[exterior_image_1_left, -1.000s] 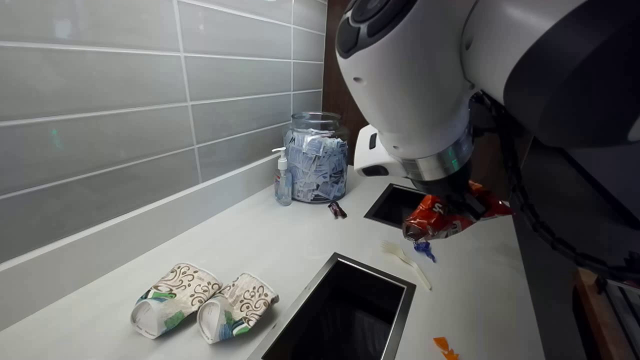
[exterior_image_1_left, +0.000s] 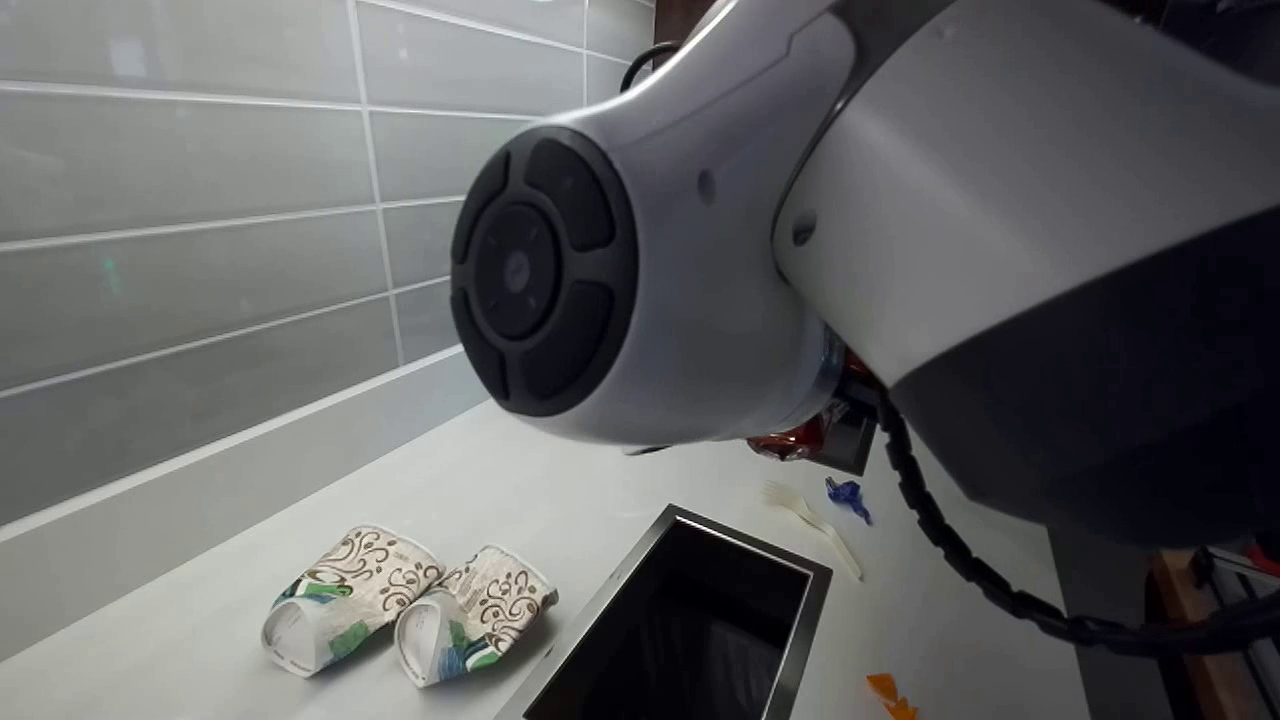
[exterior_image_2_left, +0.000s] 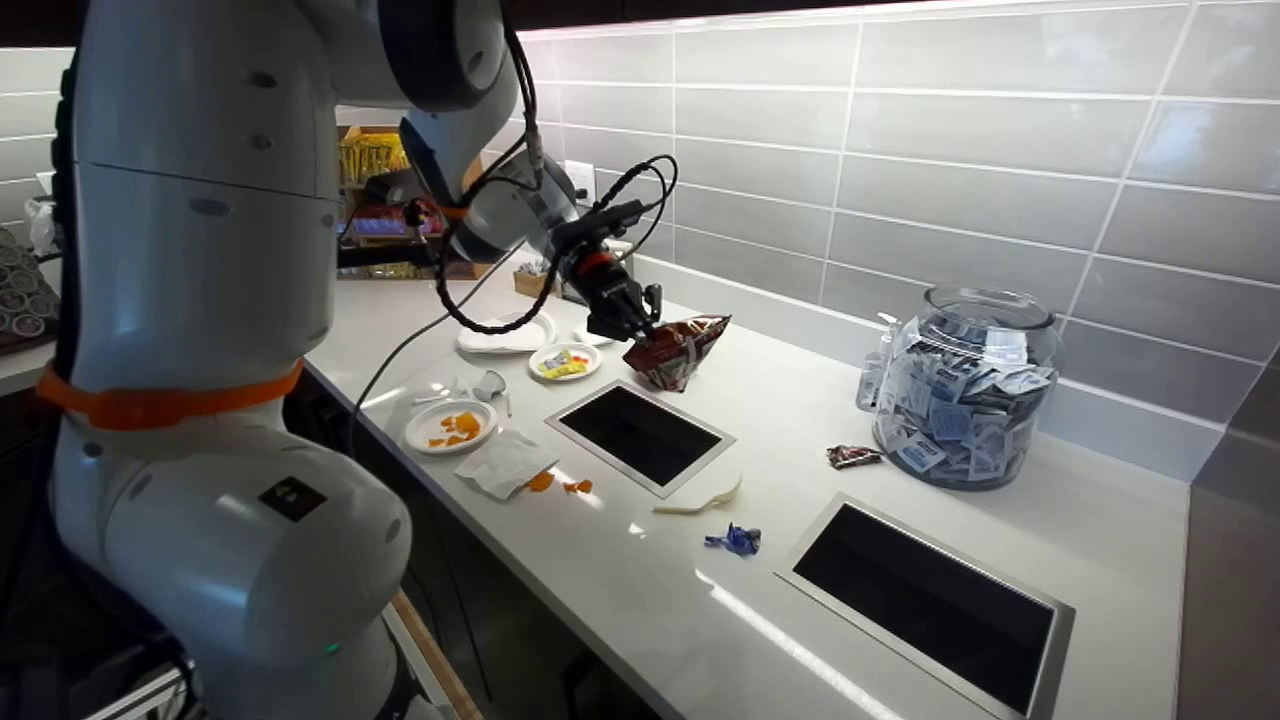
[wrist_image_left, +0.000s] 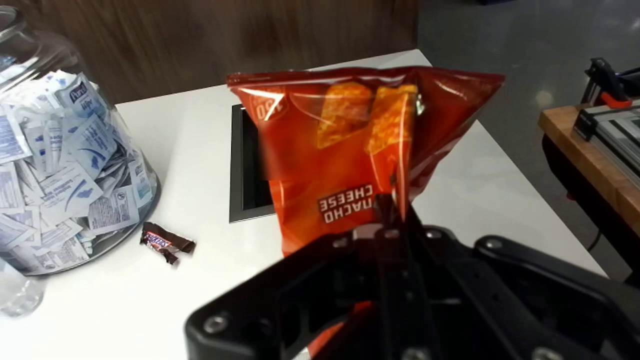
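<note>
A red nacho cheese chip bag (wrist_image_left: 336, 174) is pinched in my gripper, whose fingers are shut on its thin film in the wrist view. The bag spreads wide above the fingers, and some red shows below them. From the second exterior view, the bag (exterior_image_2_left: 679, 350) hangs from the gripper (exterior_image_2_left: 648, 331) near the farther framed dark opening (exterior_image_2_left: 698, 469), on its wall side. The arm hides the gripper in the first exterior view, leaving only a bit of the bag (exterior_image_1_left: 788, 446) showing.
Near the jar of wipes (exterior_image_2_left: 966, 402) lie a small candy wrapper (exterior_image_2_left: 853, 456) and a second framed opening (exterior_image_2_left: 1060, 642). A fork (exterior_image_1_left: 816, 528), a blue wrapper (exterior_image_1_left: 848, 496), orange scraps (exterior_image_1_left: 890, 694) and two paper cups (exterior_image_1_left: 360, 588) rest on the counter. Plates (exterior_image_2_left: 450, 426) stand farther left.
The arm has moved left and closer in the first exterior view, now covering the jar and soap bottle. The bag went left with it, mostly out of sight behind the arm.
</note>
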